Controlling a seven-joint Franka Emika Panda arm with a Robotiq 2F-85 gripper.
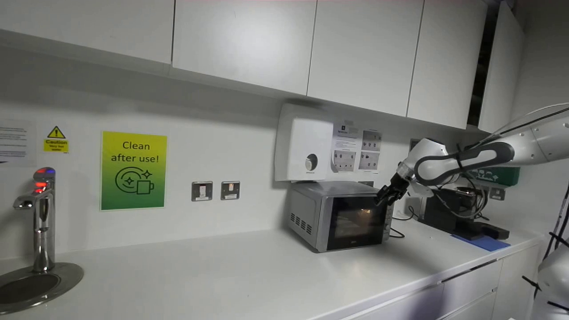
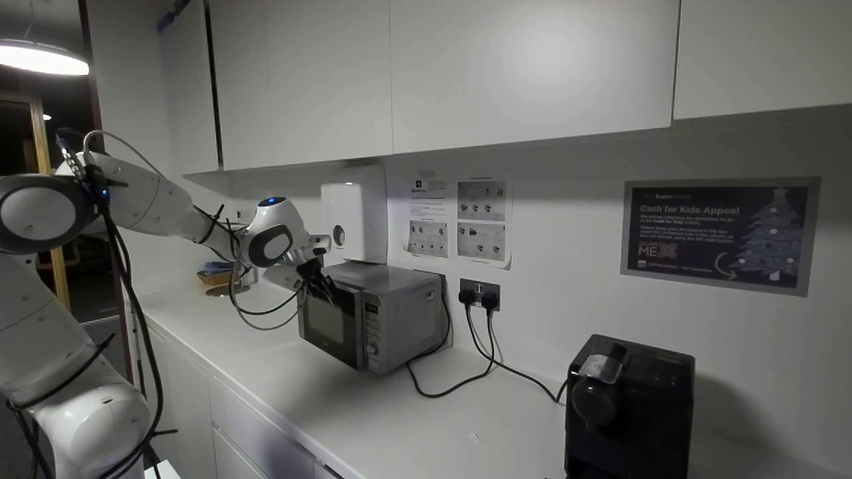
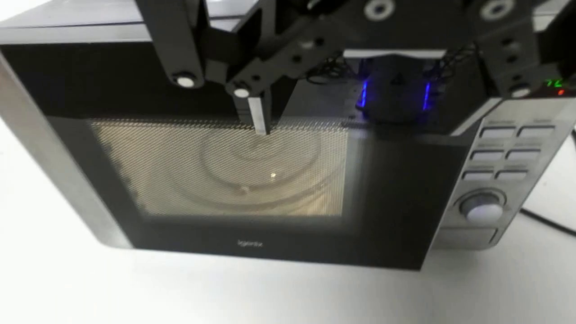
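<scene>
A silver microwave with a dark glass door stands on the counter against the wall. Light shows through its window, and whether the door is fully closed I cannot tell. My gripper hangs before the upper part of this door, pointing at it. Its fingers look wide apart, with nothing held between them. The left finger overlaps the window's top edge in the wrist view; the right one lies near the button panel. Contact with the glass is unclear. A round knob sits low on the panel.
Above the microwave hangs a white dispenser, beneath wall cupboards. A black coffee machine stands along the counter, with cables between. The counter is clear from the microwave to the tap.
</scene>
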